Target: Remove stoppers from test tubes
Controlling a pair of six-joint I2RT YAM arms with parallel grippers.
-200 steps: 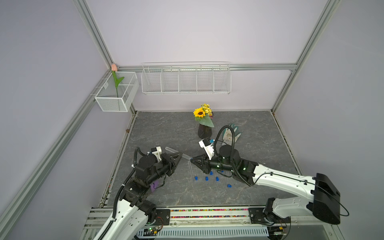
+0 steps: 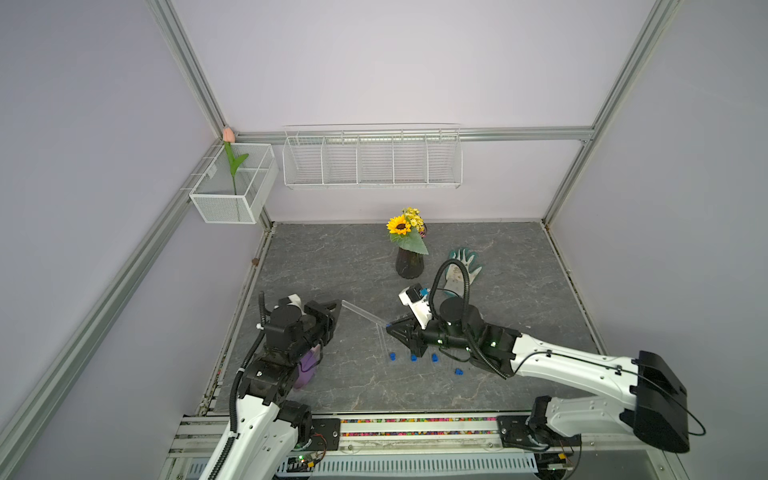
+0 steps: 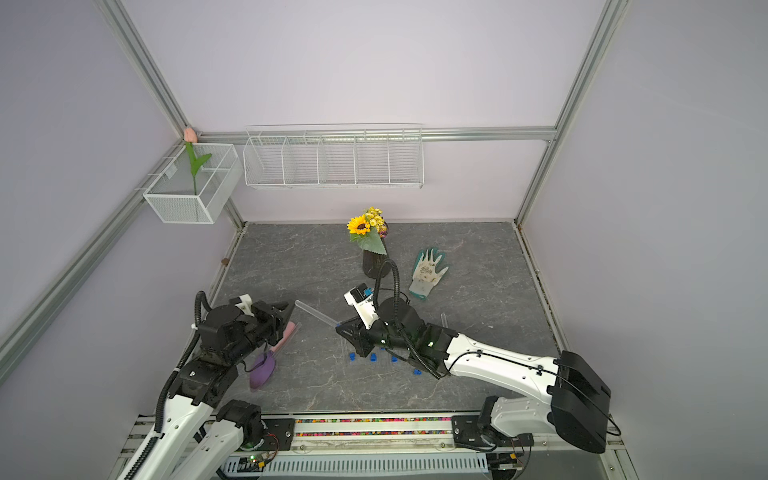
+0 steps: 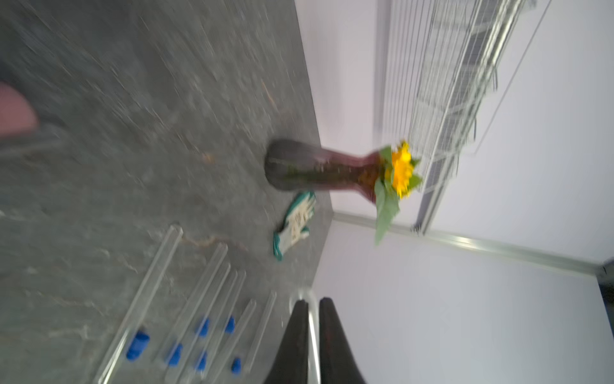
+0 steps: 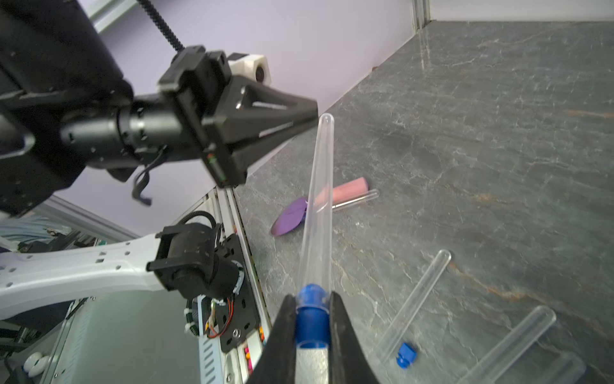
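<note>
A clear test tube (image 5: 316, 217) hangs in the air between the arms, closed end toward the left. At its other end sits a blue stopper (image 5: 312, 326), with my right gripper shut on it; the stopper's narrower part still shows inside the tube mouth. My left gripper (image 2: 338, 304) is beside the closed end, with a slim gap between its fingers and nothing held. Tube and fingertips look very close; whether they touch cannot be told. On the table lie several more clear tubes (image 4: 150, 281) and several loose blue stoppers (image 4: 137, 345).
A purple spoon-like item (image 3: 262, 369) and a pink piece (image 5: 348, 190) lie by the left arm, near another tube. Behind the grippers stand a flower vase (image 2: 409, 262) and a work glove (image 3: 428, 272). The table's back left is clear.
My left gripper, earlier across the tube's middle, has moved left to its closed end, off the tube's length. My right gripper has shifted slightly right and down with the tube.
</note>
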